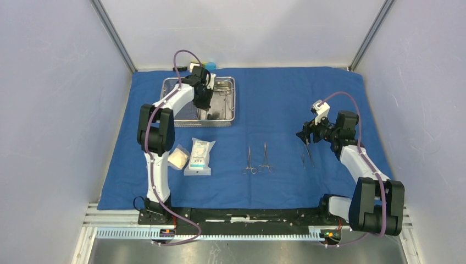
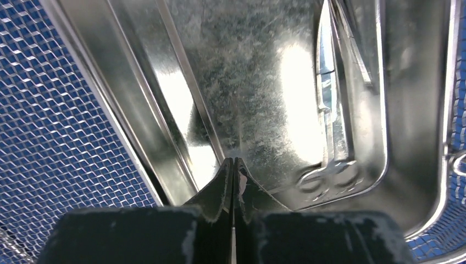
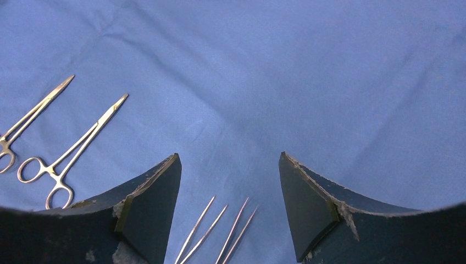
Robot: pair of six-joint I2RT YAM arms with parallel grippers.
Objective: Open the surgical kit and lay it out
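The wire mesh basket [image 1: 172,124] at the back left holds a shiny metal tray. My left gripper is shut over this metal tray [image 2: 187,71], its fingertips close to an inner rim; what lies between them is hidden. Inside lie a pair of scissors [image 2: 328,104] and a thin metal instrument [image 2: 360,60]. My right gripper stands open above the cloth, with nothing between its fingers. Two pairs of tweezers [image 3: 237,226] lie below it. Farther left are a ringed clamp [image 3: 82,142] and another clamp [image 3: 41,111], laid side by side.
A clear bag with a white pack [image 1: 199,156] and a smaller pale pack [image 1: 178,158] lie in front of the basket. Behind it are small items, including a blue one [image 1: 210,66]. The blue cloth [image 1: 275,99] is bare between basket and right arm.
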